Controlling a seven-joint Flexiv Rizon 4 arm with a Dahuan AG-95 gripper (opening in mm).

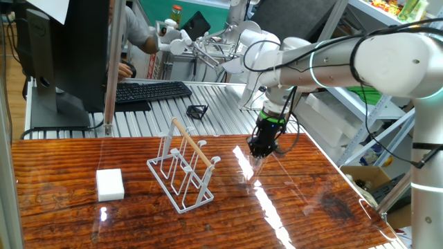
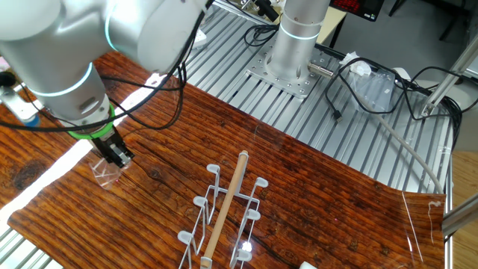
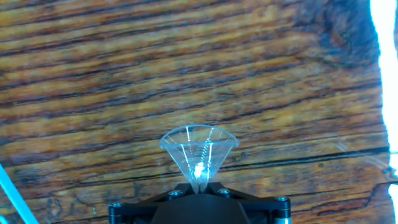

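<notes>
A clear, cone-shaped cup shows in the wrist view, its wide rim facing away from my gripper and its narrow end between the fingers. My gripper looks shut on it. In exterior view 2 the see-through cup hangs below the gripper, over the wooden table. Exterior view 1 shows the gripper pointing down on the right of a white wire rack with a wooden top bar. Whether the cup touches the table is hard to tell.
A white block lies left of the rack on the glossy wooden table. Behind the table are a keyboard and a monitor. Bare table surrounds the gripper, with bright glare streaks. Loose cables hang along the arm.
</notes>
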